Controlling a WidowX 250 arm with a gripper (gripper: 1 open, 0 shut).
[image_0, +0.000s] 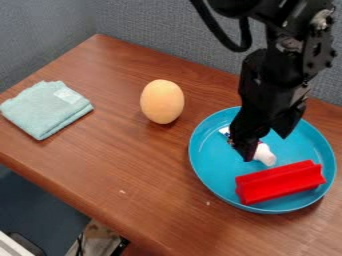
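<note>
My black gripper is lowered over a blue plate on the right, its tips just above or at a small white object that is partly hidden behind them. The gripper is open, though the space between its fingers is hard to make out. A red block lies on the front part of the plate.
A round tan ball stands left of the plate. A folded pale teal cloth lies at the far left of the wooden table. Grey panels stand behind. The table's middle and front are clear.
</note>
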